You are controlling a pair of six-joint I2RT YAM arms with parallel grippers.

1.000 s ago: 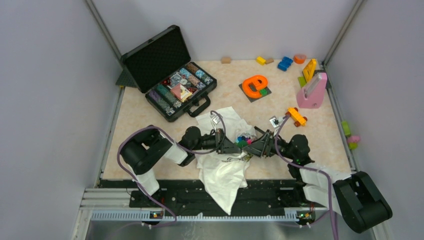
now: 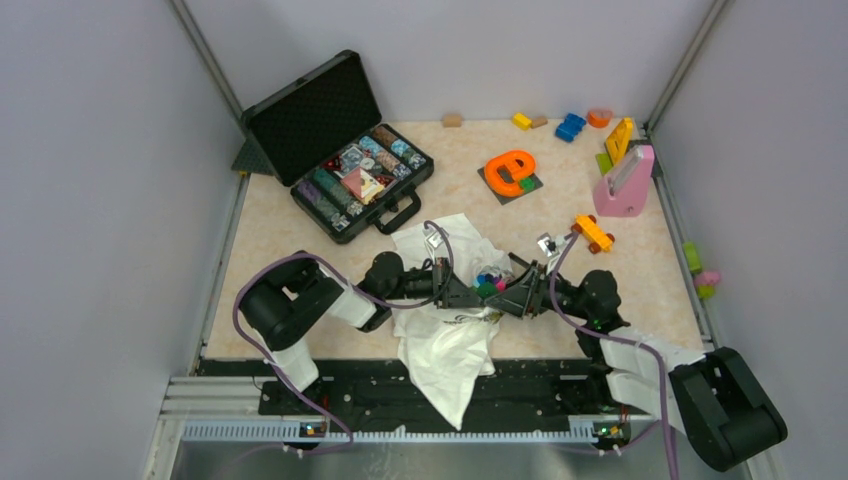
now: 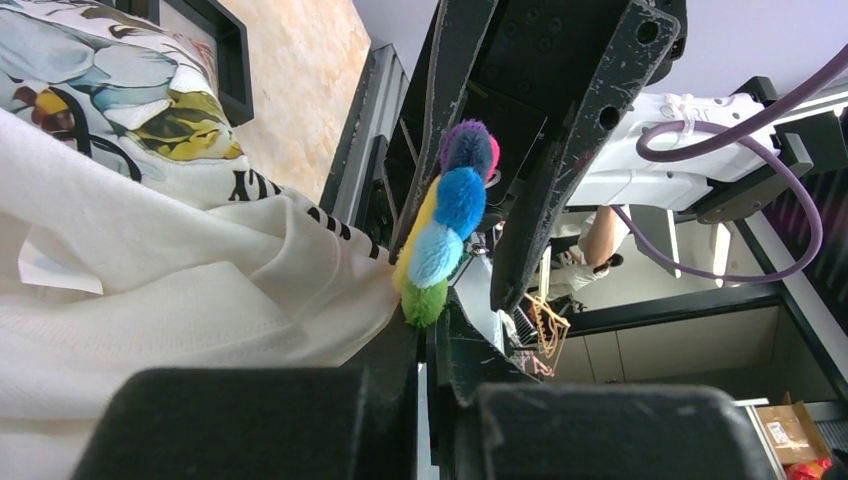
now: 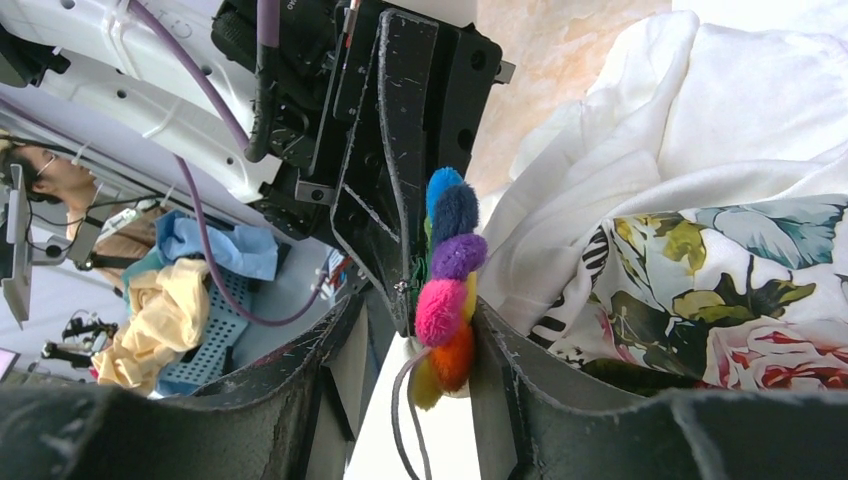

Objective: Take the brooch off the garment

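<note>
A white garment (image 2: 445,370) with a floral print (image 4: 760,300) lies at the front middle. A fluffy multicoloured pompom brooch (image 3: 450,230) is held up between the two grippers, which meet over the garment. My left gripper is shut at the brooch's base, its fingertips close together with nothing clearly visible between them. My right gripper stands part open, the brooch's lower pompoms against one finger and a thin grey cord hanging in the gap. The brooch's fastening is hidden.
An open black case (image 2: 340,225) stands at the back left. An orange toy (image 2: 510,160), a yellow toy car (image 2: 592,232) and a pink toy (image 2: 625,190) sit at the back and right. Bare table lies beside both arms.
Both arms are nearly still in the top view; the brooch and garment show no clear movement.
</note>
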